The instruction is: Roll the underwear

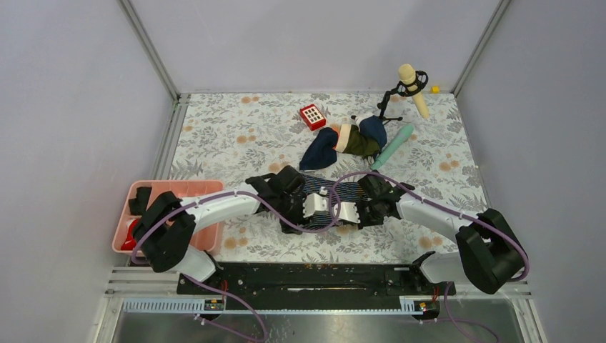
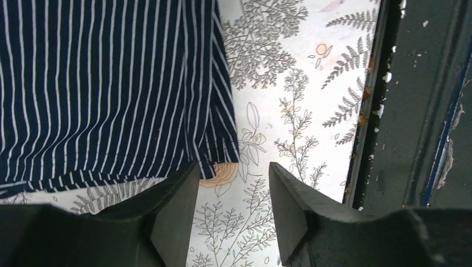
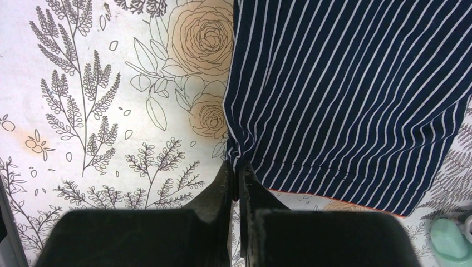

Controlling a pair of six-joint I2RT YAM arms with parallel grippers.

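The navy underwear with white stripes point(image 1: 314, 185) lies spread on the table between both arms, partly covered by them in the top view. In the right wrist view, my right gripper is shut on an edge of the striped underwear point(image 3: 345, 100), pinching it into a small gather. My left gripper is part open at the near corner of the underwear point(image 2: 111, 83). The left finger point(image 2: 181, 192) touches or overlaps that corner in view; the other finger stands over bare table, and no cloth shows clamped between them.
Other clothing in navy and olive point(image 1: 350, 143) lies just behind the underwear, with a teal cylinder point(image 1: 393, 146) beside it. A red box point(image 1: 312, 117) and a microphone stand point(image 1: 386, 104) are further back. The pink bin point(image 1: 193, 187) is at left. Clear table lies in front.
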